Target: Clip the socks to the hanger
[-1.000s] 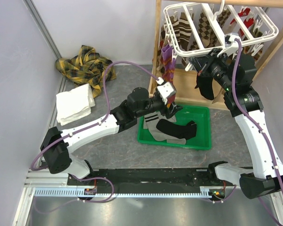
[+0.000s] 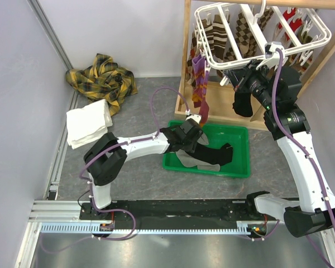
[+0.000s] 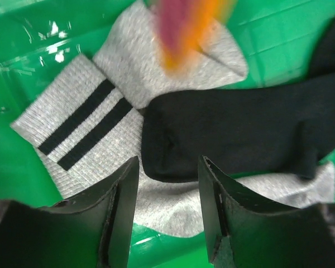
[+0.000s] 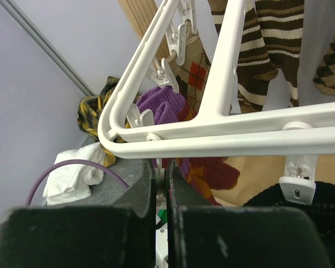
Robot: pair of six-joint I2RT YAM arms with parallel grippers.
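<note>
The white hanger (image 2: 257,42) holds socks, among them purple-orange ones (image 4: 162,106) on its left and a black one (image 2: 242,105) under the right arm. My right gripper is shut on a white clip at the hanger's front bar. My left gripper is part open, low in the green tray, with the end of a black sock between its fingers. Below it lie a black sock (image 3: 234,128) and grey socks, one with black stripes (image 3: 72,117). In the top view the left wrist partly covers them.
The wooden rack (image 2: 187,44) frames the hanger at the back right. White cloths (image 2: 88,124) and a yellow-black plaid cloth (image 2: 103,81) lie left on the grey floor. The floor between them and the tray (image 2: 240,164) is clear.
My left arm has folded down and its gripper has lowered into the tray, over the socks. The right arm has barely moved; the black sock below it has swung a little.
</note>
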